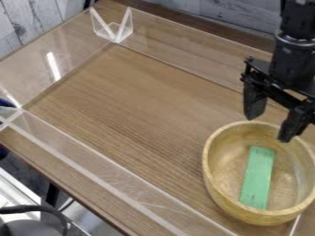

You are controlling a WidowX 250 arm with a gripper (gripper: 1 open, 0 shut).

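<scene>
My black gripper (274,115) is at the right of the camera view, above the back part of a round tan bowl (226,184), its fingers spread open with nothing visible between them. In the bowl lies a long green object (256,177), below the gripper and apart from it.
The wooden table (123,111) is mostly clear to the left of the bowl. A small clear wire-like or plastic item (112,23) is near the back left. A dark shape (25,226) shows at the lower left corner.
</scene>
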